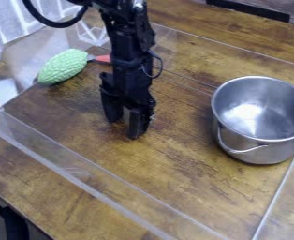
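My black gripper (124, 116) is low over the wooden table (137, 187) near the middle of the view, its fingers reaching down to the surface. Whether it is open or shut, and whether anything is between the fingers, I cannot tell in the dark shapes.
A green textured toy (62, 66) lies at the upper left, with a thin red item (101, 59) behind the arm. A large metal pot (259, 122) stands on the right. Clear plastic walls edge the area; the front of the table is bare.
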